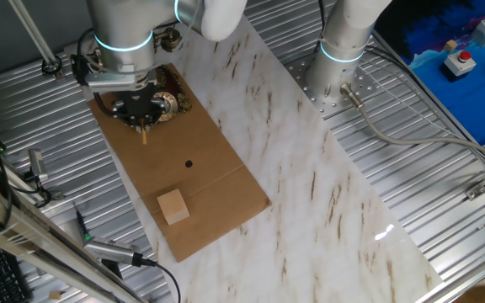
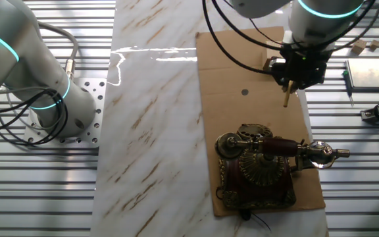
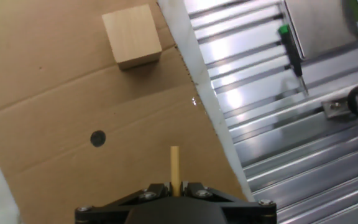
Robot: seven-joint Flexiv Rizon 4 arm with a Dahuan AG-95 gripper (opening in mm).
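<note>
A thin tan stick (image 3: 175, 168) points out from my gripper, which is shut on it. In exterior view 2 the stick (image 2: 287, 94) angles downward above the cardboard, clear of everything. A rotary telephone (image 2: 262, 171) in dark red and brass stands on the cardboard, its handset (image 2: 278, 147) lying across the top. From exterior view 1, my gripper (image 1: 144, 126) hangs beside the phone and hides part of it; the dial (image 1: 166, 104) still shows. A pale wooden block (image 3: 132, 36) rests on the cardboard sheet (image 3: 55, 118), away from the stick.
A dark round spot (image 3: 98, 138) marks the cardboard. White marbled board (image 1: 310, 194) lies open beside it. Past its other edge, a green-topped screwdriver (image 3: 290, 50) lies on the slatted metal table (image 3: 278, 155). Cables (image 2: 232, 52) hang from the arm.
</note>
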